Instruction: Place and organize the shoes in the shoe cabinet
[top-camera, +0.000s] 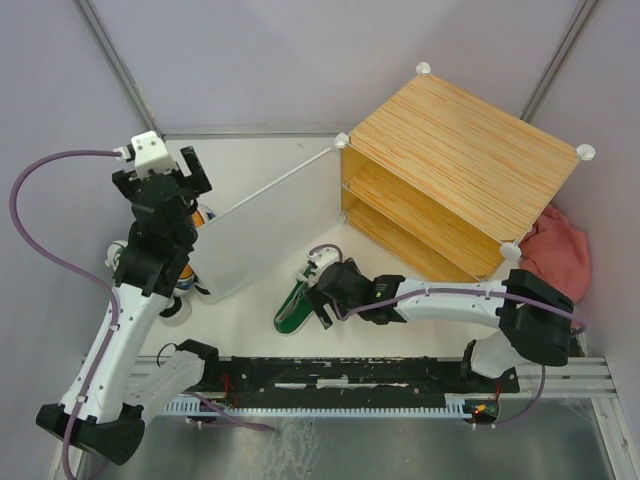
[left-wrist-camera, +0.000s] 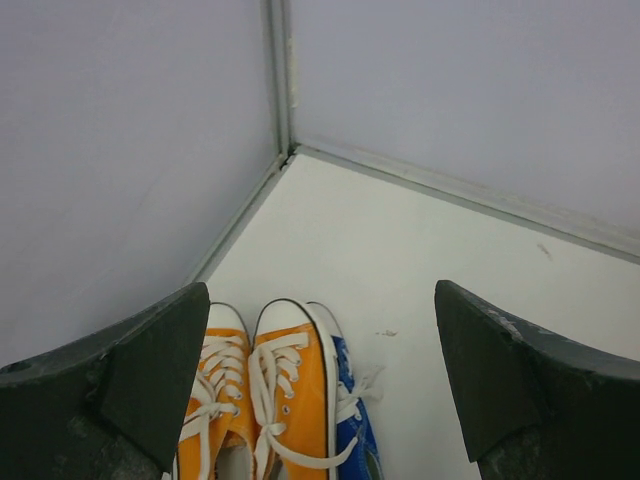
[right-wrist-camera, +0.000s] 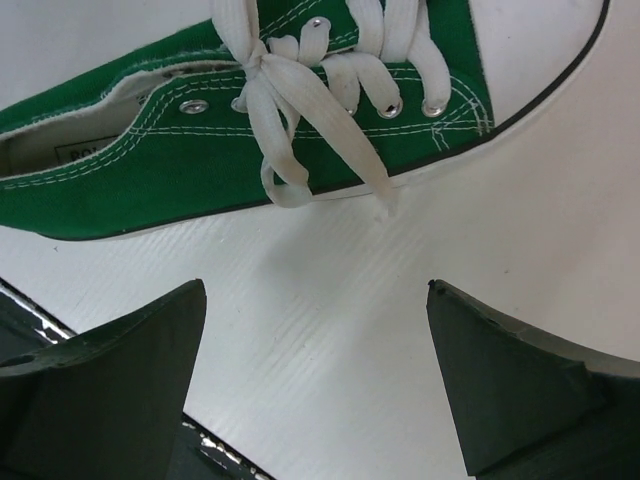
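Observation:
A green sneaker with white laces (right-wrist-camera: 330, 110) lies on the white table near the front middle, partly covered by my right arm in the top view. My right gripper (top-camera: 318, 303) is open beside it, and only bare table shows between its fingers in the right wrist view. At the left, my left gripper (top-camera: 163, 176) stands open over the shoe group. A pair of orange sneakers (left-wrist-camera: 290, 390) and a blue sneaker (left-wrist-camera: 355, 420) appear below it in the left wrist view. The wooden shoe cabinet (top-camera: 470, 140) stands at the right, its shelves (top-camera: 410, 219) facing the front left.
A white panel (top-camera: 270, 235) runs from the cabinet's left corner towards the shoes at the left. Red cloth (top-camera: 556, 255) lies right of the cabinet. Grey walls enclose the table; its back left is clear.

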